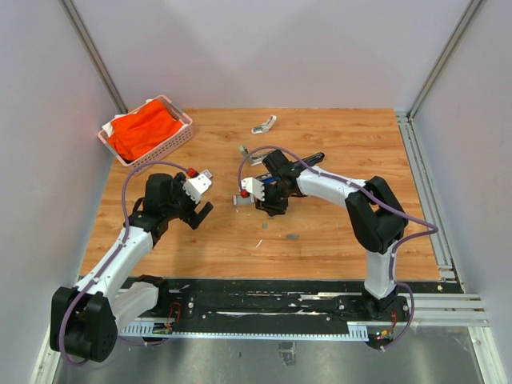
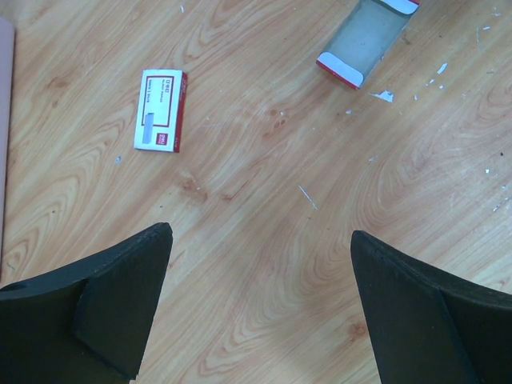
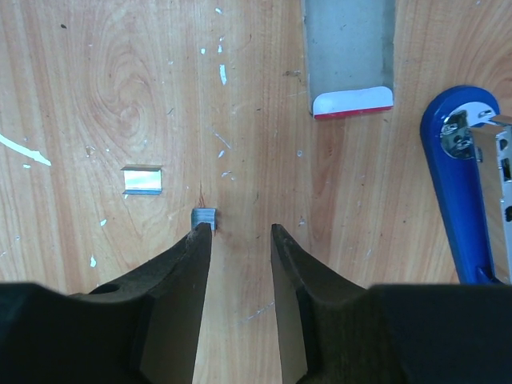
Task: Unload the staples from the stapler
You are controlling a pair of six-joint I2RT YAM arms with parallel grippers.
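Observation:
A blue stapler [image 3: 452, 192] with its metal channel lies at the right of the right wrist view. A small block of staples [image 3: 203, 218] lies on the table beside the left fingertip of my right gripper, which is part open with bare table between its fingers. A short metal piece [image 3: 142, 181] lies left of the block. My left gripper stands open over bare wood at the left of the table, nothing between its fingers.
An open grey box [image 3: 349, 56] and a small white-red box [image 2: 160, 110] lie on the table. A pink basket [image 1: 170, 145] with orange cloth stands back left. Other stapler-like items [image 1: 264, 125] lie toward the back.

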